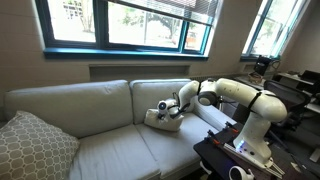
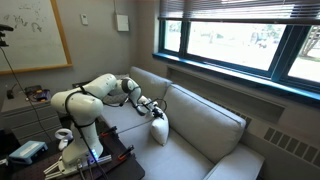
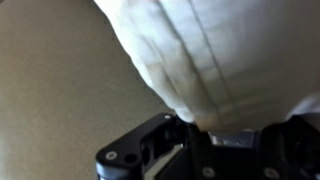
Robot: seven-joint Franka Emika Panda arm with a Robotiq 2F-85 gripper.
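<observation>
A small pale cushion (image 1: 164,121) is on the sofa seat, close to the backrest. My gripper (image 1: 168,107) is shut on its upper part. From the other side, exterior view 2 has the same cushion (image 2: 159,130) standing on edge below the gripper (image 2: 157,114). Close up in the wrist view, the white fabric of the cushion (image 3: 215,60) fills the upper right and runs down between the dark fingers. The fingertips themselves are mostly covered by the fabric.
A patterned grey pillow (image 1: 36,148) leans at the left end of the light sofa (image 1: 100,145). The seat between it and the cushion is bare. My arm's base stands on a dark table (image 1: 225,160) at the sofa's right. Windows are behind the backrest.
</observation>
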